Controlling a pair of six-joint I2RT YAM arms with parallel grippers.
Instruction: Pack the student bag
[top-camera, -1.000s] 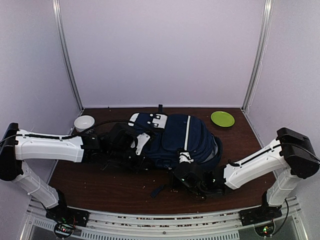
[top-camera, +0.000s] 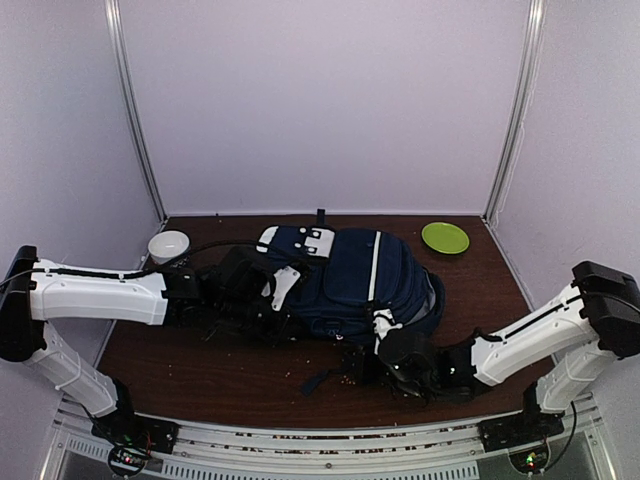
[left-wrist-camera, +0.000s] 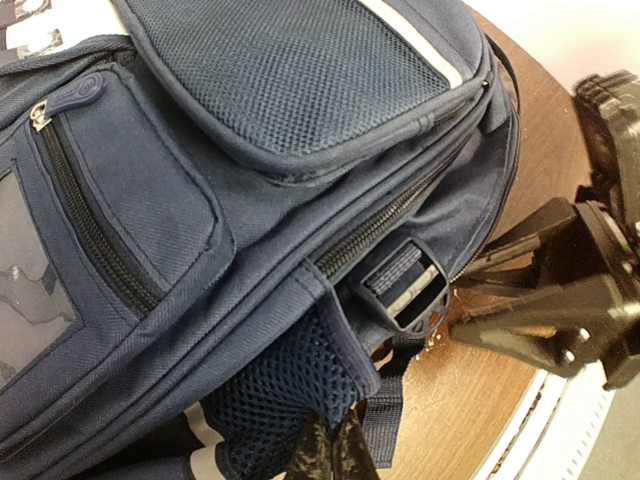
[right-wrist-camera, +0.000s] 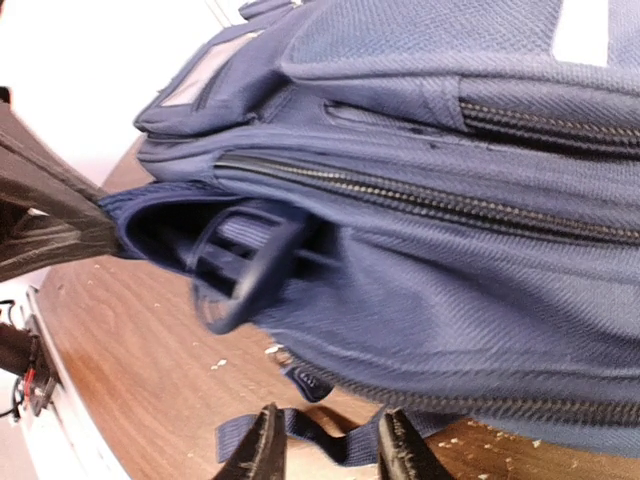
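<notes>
The navy student bag (top-camera: 345, 275) lies on its back on the table, with white trim, zippers and a side mesh pocket (left-wrist-camera: 290, 385). My left gripper is shut on the upper rim of that pocket, and in the right wrist view its dark fingers (right-wrist-camera: 60, 225) draw the fabric outward. Beside the bag's near side, my right gripper is part open with nothing between its fingertips. Past them a loose strap (right-wrist-camera: 335, 440) lies on the table. A strap buckle (left-wrist-camera: 405, 285) sits between the two grippers.
A white bowl (top-camera: 168, 245) stands at the back left, and a green plate (top-camera: 445, 238) lies at the back right. Bare table (top-camera: 180, 380) stretches along the front left. Walls close in the sides and back.
The right arm has shifted to the right and slightly toward the front along the bag's near side. The left arm, bag, bowl and plate look unmoved.
</notes>
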